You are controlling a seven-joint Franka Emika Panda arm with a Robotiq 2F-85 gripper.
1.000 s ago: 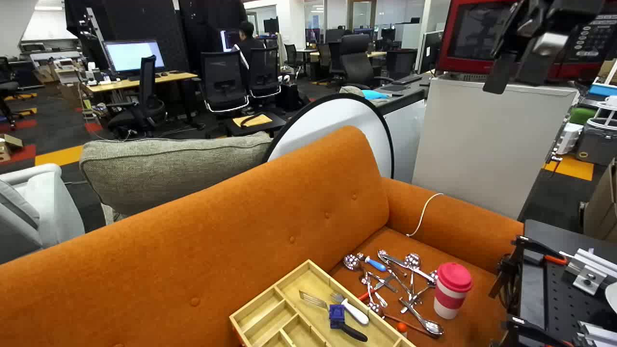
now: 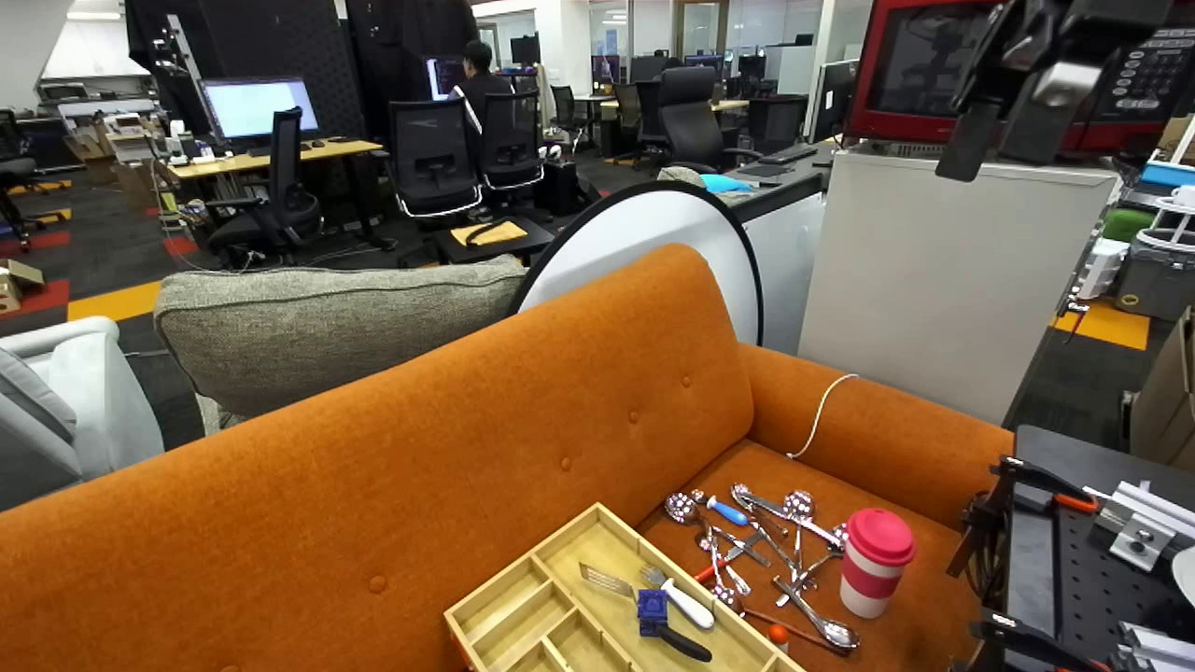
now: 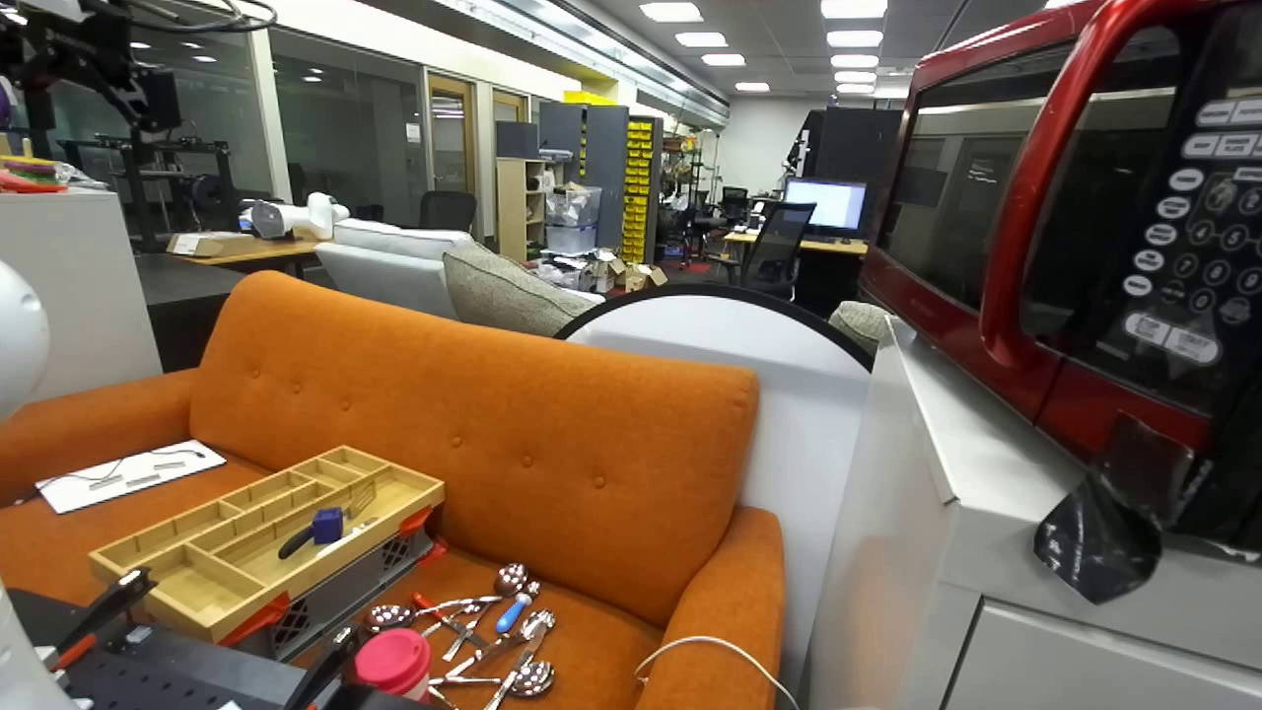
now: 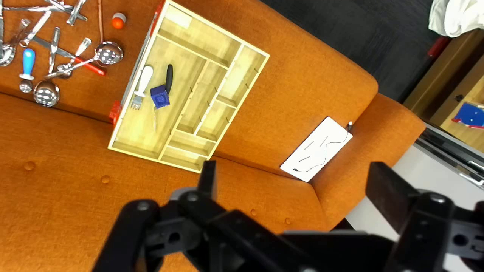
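Observation:
High above the orange sofa my gripper stands open, its two black fingers wide apart with nothing between them. In exterior view 1 the gripper (image 2: pixel 986 140) hangs at the upper right, in front of the microwave. A wooden organizer tray (image 4: pixel 222 102) rests over the sofa seat. One compartment holds a white-handled fork (image 4: pixel 144 81) and a black-handled utensil (image 4: pixel 169 77) with a blue block (image 4: pixel 160 96) around it. Beside the tray, metal utensils lie scattered on the seat, among them a ladle (image 4: pixel 109 53) and a blue-handled tool (image 4: pixel 28 61).
A pink-lidded cup (image 2: pixel 877 560) stands near the utensils. The white board (image 4: pixel 317 149) with a cable lies at the sofa's other end. A red microwave (image 3: pixel 1065 237) sits on a white cabinet (image 3: pixel 828 592). Clamps (image 2: pixel 1042 482) line the black table's edge.

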